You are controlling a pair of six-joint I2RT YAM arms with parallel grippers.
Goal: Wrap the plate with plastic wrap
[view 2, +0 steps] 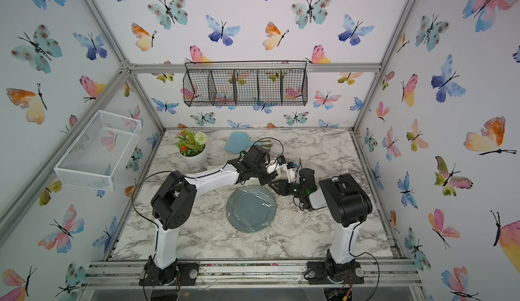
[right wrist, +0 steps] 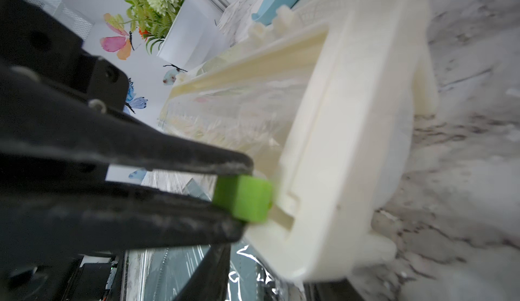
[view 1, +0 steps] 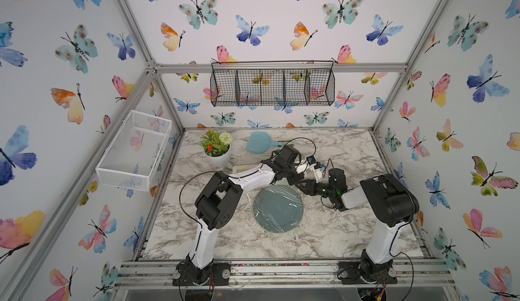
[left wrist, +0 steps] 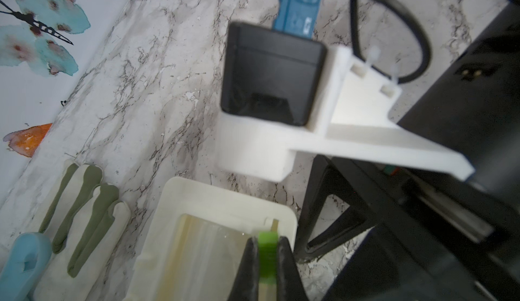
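Observation:
A blue-grey plate [view 1: 278, 209] lies at the centre of the table with clear, shiny plastic wrap over it. Behind it is the cream wrap dispenser [right wrist: 346, 138], mostly hidden by my left arm in the top views. My left gripper is shut on a small green cutter slider [right wrist: 246, 199] at the dispenser's right end. My right gripper stands part open, its fingers [right wrist: 211, 268] either side of that end's lower corner; whether they touch it I cannot tell.
A potted plant [view 1: 217, 149] stands behind left, and a light-blue dustpan-like tool [view 1: 259, 142] lies at the back. A white mesh basket [view 1: 133, 149] hangs left. The two wrists are very close together. Front and right table areas are clear.

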